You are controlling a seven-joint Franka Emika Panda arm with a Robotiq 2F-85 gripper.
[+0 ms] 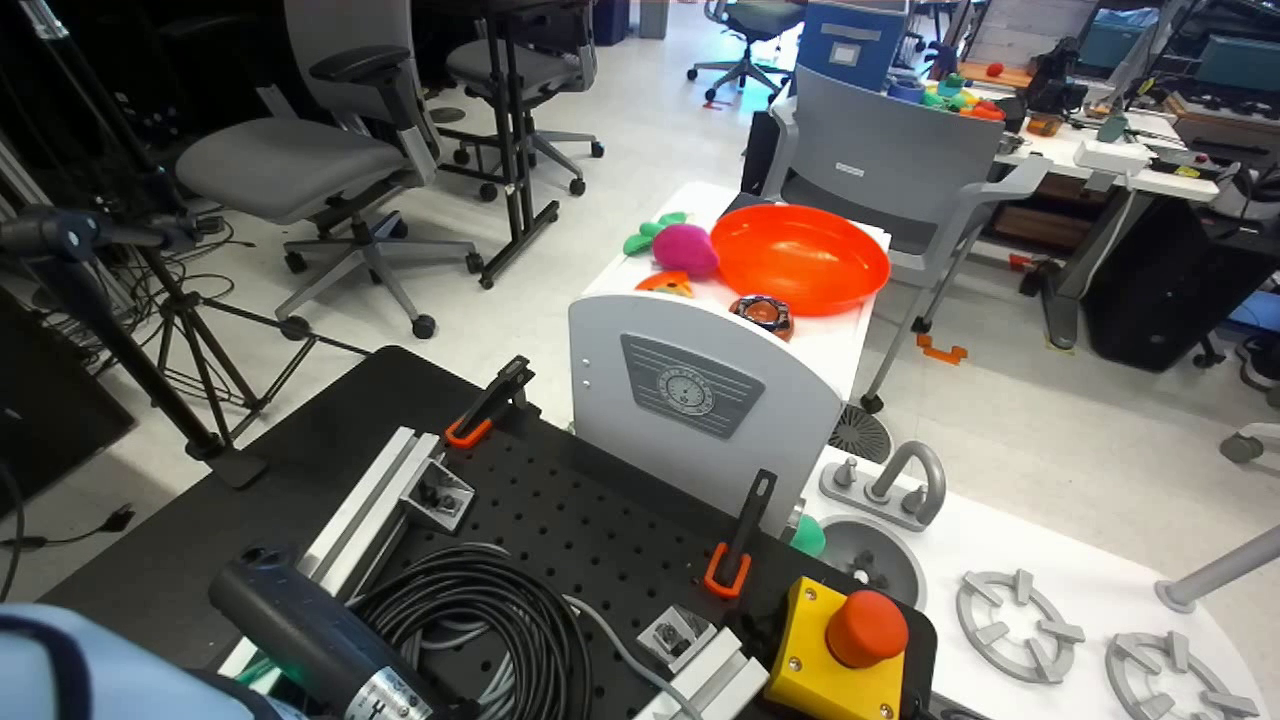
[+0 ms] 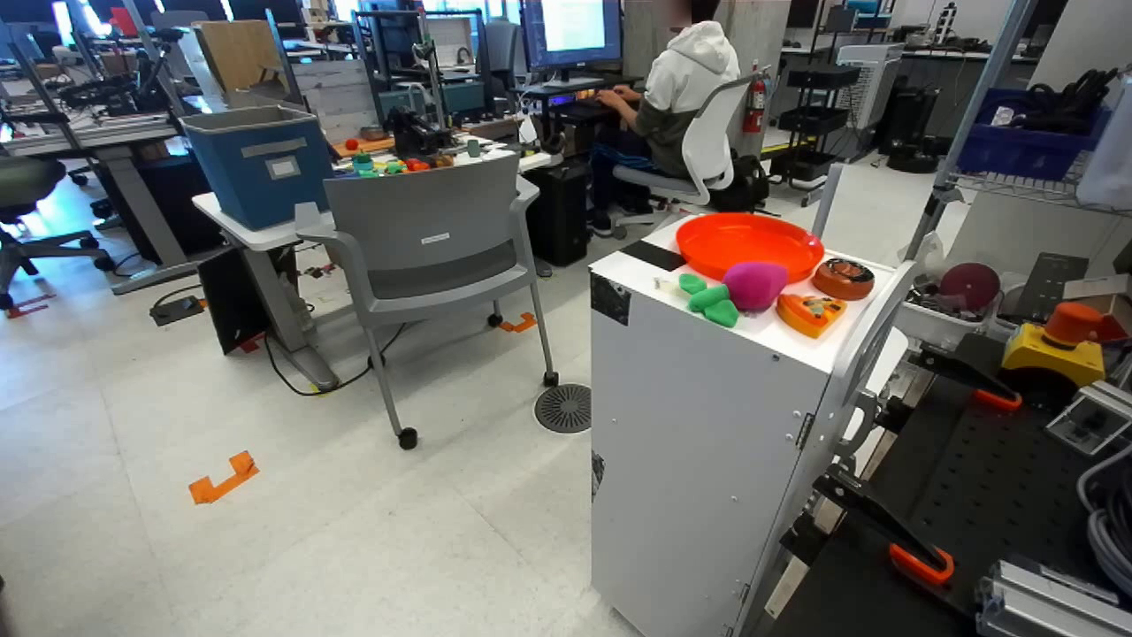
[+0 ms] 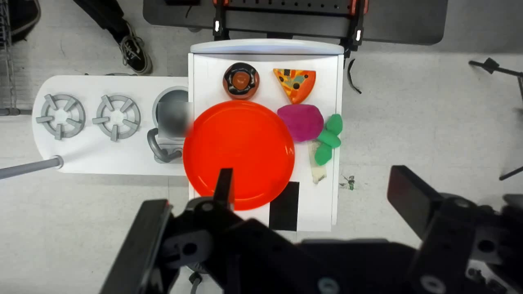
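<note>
On the white cabinet top [image 3: 314, 206] lies a round orange-red plate [image 3: 240, 152]. Beside it, in the wrist view, sit a toy donut [image 3: 248, 90] with dark icing, a toy pizza slice [image 3: 305, 88] and a magenta toy beet [image 3: 300, 122] with green leaves [image 3: 328, 138]. The beet rests against or right by the plate's rim; nothing lies on the plate. My gripper is open, its dark fingers wide apart at the bottom of the wrist view, above the cabinet, with nothing held. In the exterior views my gripper does not show.
A toy sink [image 1: 870, 558] and stove burners [image 1: 1020, 624] adjoin the cabinet. Its raised grey back panel [image 1: 708, 396] stands between the toys and the black pegboard table [image 1: 600, 516], where clamps and a red emergency button [image 1: 866, 626] sit. A grey chair [image 2: 430, 234] stands behind the cabinet.
</note>
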